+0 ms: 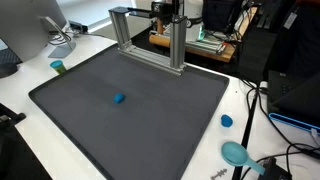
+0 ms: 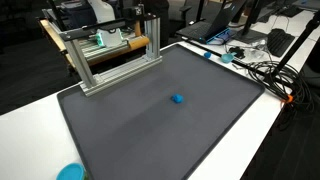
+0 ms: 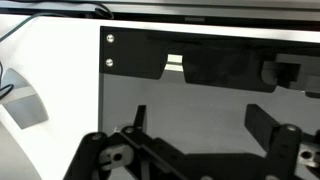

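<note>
In the wrist view my gripper is open, its two dark fingertips wide apart with nothing between them. Beyond them lies a black strip (image 3: 220,63) with cut-outs along the edge of the grey board. A small blue object (image 1: 119,98) rests on the grey board (image 1: 135,125); exterior view 2 shows the same blue object (image 2: 177,98) right of the middle. No blue object appears in the wrist view. The gripper cannot be made out clearly in the exterior views.
A pale metal frame (image 2: 118,72) stands at the board's edge. Beside the board are another blue piece (image 1: 227,121), a teal round item (image 1: 237,155) and a green-blue cup-like object (image 1: 58,67). Cables (image 2: 275,75) lie off to one side. Most of the board is bare.
</note>
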